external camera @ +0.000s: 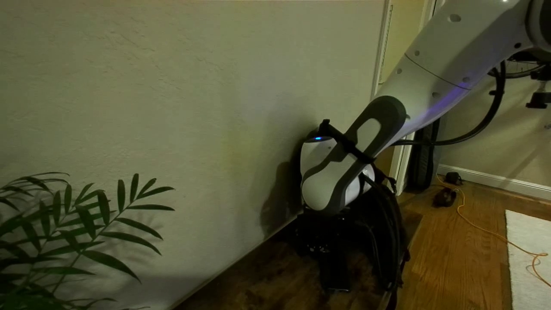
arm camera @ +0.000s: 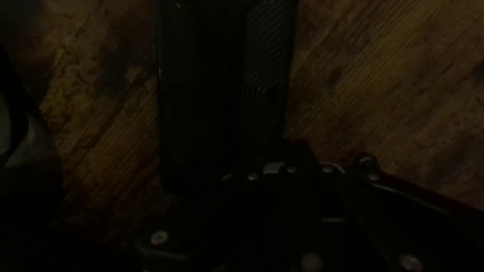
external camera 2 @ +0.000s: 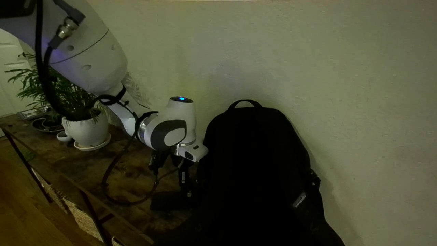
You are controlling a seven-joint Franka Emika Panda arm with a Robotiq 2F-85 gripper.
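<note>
A flat black rectangular object (arm camera: 204, 99) with a finely ridged surface lies on the dark wooden tabletop (external camera 2: 135, 172). In exterior view 2 the same black object (external camera 2: 166, 201) shows beneath the arm, close to the backpack. My gripper is shut at the near end of it, with nothing visible between its fingers. Seen from exterior view 2, the gripper (external camera 2: 186, 193) points down at the object's right part. Darkness hides whether the fingertips touch it.
A large black backpack (external camera 2: 254, 172) leans on the wall right beside the gripper. A potted plant (external camera 2: 88, 129) stands farther along the table, by the wall. An arm cable (external camera 2: 107, 174) loops low over the tabletop. Bare wood lies between plant and gripper.
</note>
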